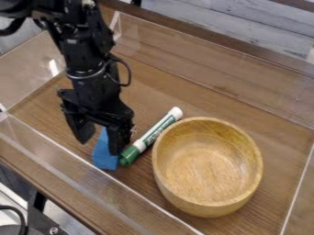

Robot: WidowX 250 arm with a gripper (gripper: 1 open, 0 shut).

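Observation:
My black gripper (102,127) is open, low over a blue block (106,155) on the wooden surface, its fingers around or just above the block's upper part; whether they touch it I cannot tell. A white tube with green ends (156,133) lies diagonally just right of the block.
A large tan oval bowl (204,191) takes up the lower right. The wooden table (221,64) is clear toward the back and right. A pale raised edge runs along the left, with dark cables at the bottom left corner.

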